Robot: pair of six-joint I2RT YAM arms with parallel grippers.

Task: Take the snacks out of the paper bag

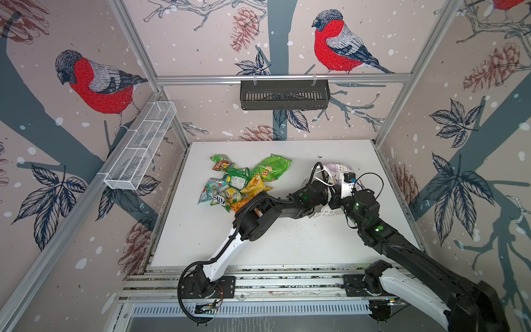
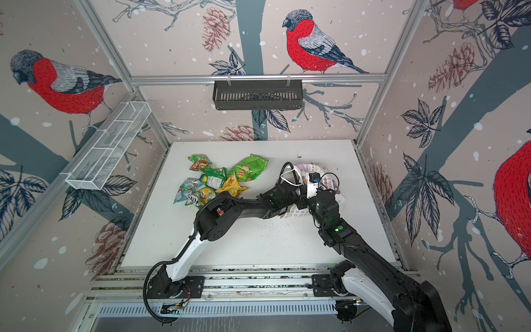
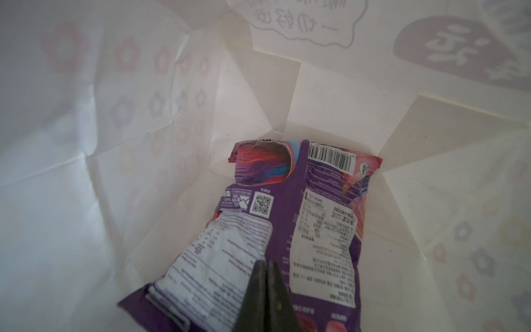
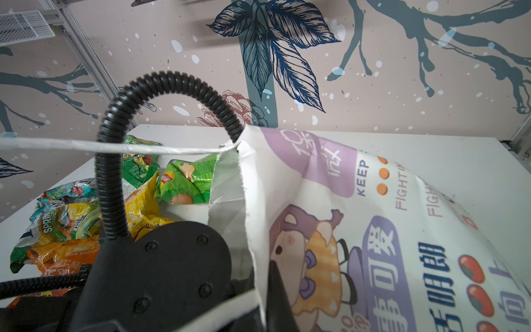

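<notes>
The white printed paper bag [image 4: 381,238] lies on its side at the right of the table, its mouth facing left. Inside it, a purple snack pack [image 3: 309,221] rests against the bag wall in the left wrist view. My left gripper reaches into the bag and is shut, its tips over the lower part of the pack; nothing shows between them. At the bag's mouth my right gripper is shut on the paper edge, one finger partly hidden by the paper. A white handle [image 4: 166,148] stretches across the mouth.
Several snack packs, including a green bag [image 1: 272,167] and a yellow bag [image 1: 255,185], lie in a pile at the table's left-middle. The table [image 1: 298,243] is clear in front. A white wire basket [image 1: 141,145] hangs on the left wall, a black one [image 1: 284,95] at the back.
</notes>
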